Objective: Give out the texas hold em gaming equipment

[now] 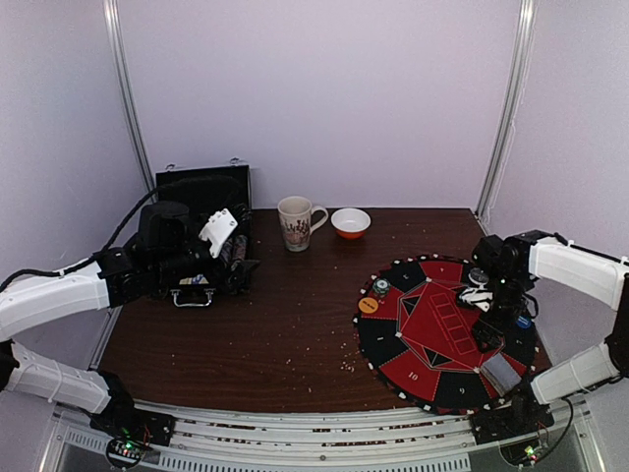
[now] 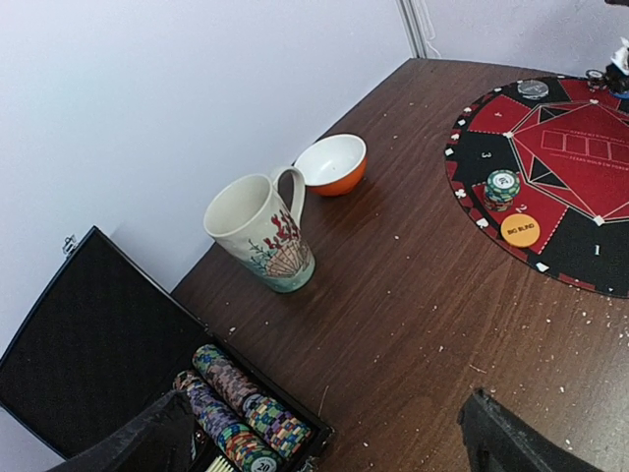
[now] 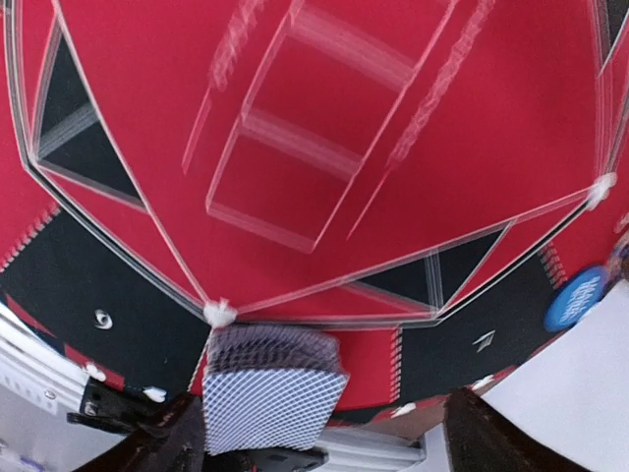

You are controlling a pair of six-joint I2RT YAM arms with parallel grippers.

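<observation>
On the round red and black mat [image 1: 408, 369] lies a deck of cards [image 3: 265, 405] near the front right edge. In the right wrist view the deck is at the lower centre, between the open fingers of my right gripper but below them. A green chip stack [image 2: 502, 187] and an orange big blind disc [image 2: 520, 230] sit on the mat's left side. A blue disc [image 3: 577, 297] is at its right. My left gripper is open and empty, over the chip case [image 2: 285, 393], which holds chip rolls [image 2: 228, 423].
A patterned mug [image 1: 295, 224] and a small white and orange bowl [image 1: 350, 222] stand at the back of the table. Clear wood [image 1: 275, 344] lies between the case and the mat. A clear round piece [image 2: 533, 89] rests near the mat's far edge.
</observation>
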